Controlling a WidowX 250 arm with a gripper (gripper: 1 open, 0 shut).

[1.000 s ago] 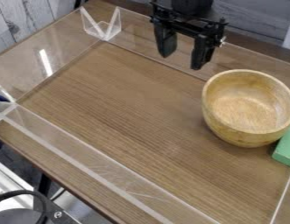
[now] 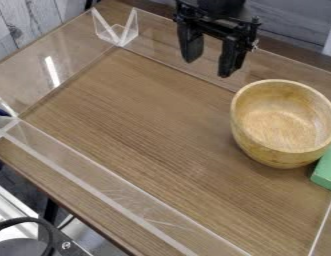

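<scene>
My black gripper (image 2: pixel 212 56) hangs at the top centre over the back of the wooden table, its two fingers pointing down and apart, with nothing visible between them. A large round beige wooden bowl (image 2: pixel 280 145) sits on the right side of the table, below and to the right of the gripper, apart from it.
A green object (image 2: pixel 324 172) lies at the right edge beside the bowl. Clear plastic walls (image 2: pixel 88 178) border the table, with a clear angular piece (image 2: pixel 116 28) at the back left. The middle and left of the table are free. Black cables sit at the lower left corner.
</scene>
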